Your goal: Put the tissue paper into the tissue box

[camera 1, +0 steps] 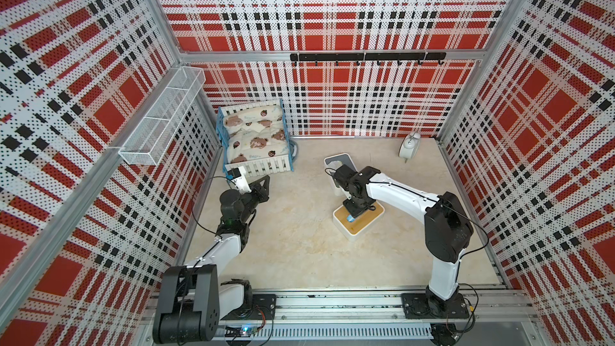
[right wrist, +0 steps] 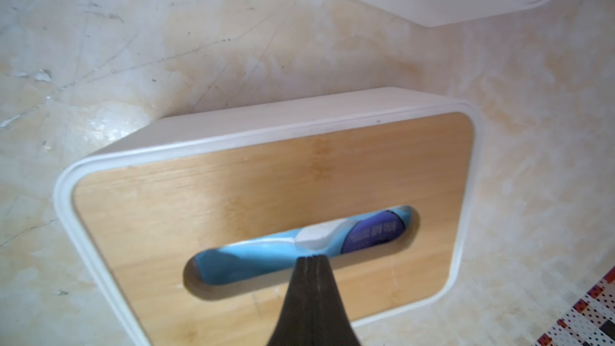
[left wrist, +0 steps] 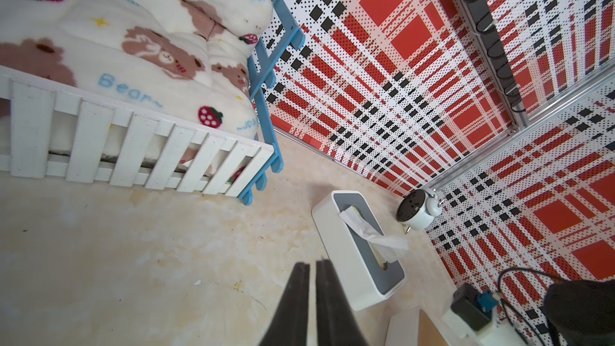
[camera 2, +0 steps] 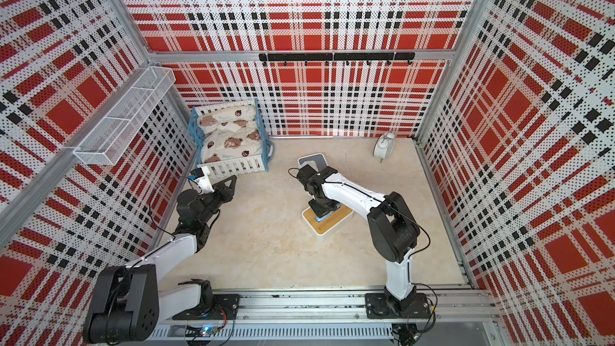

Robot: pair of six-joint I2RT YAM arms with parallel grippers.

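A white box with a wooden lid point(right wrist: 192, 198) fills much of the right wrist view. Through its long slot shows a blue tissue packet point(right wrist: 250, 259) with a purple patch. My right gripper is shut, its fingertips together at the slot's near edge and nothing visible between them; contact with the lid cannot be judged. A second white box with a grey top point(left wrist: 349, 250) stands behind, a white tissue point(left wrist: 371, 230) sticking out of its opening. Far left, my left gripper hangs over bare table, empty, its fingers separated only by a sliver.
A toy bed with a bear-print blanket point(camera 1: 256, 134) occupies the back left. At the back right is a white alarm clock point(camera 1: 408, 146). A wire basket point(camera 1: 163, 118) hangs on the left wall. The table's middle left and front are clear.
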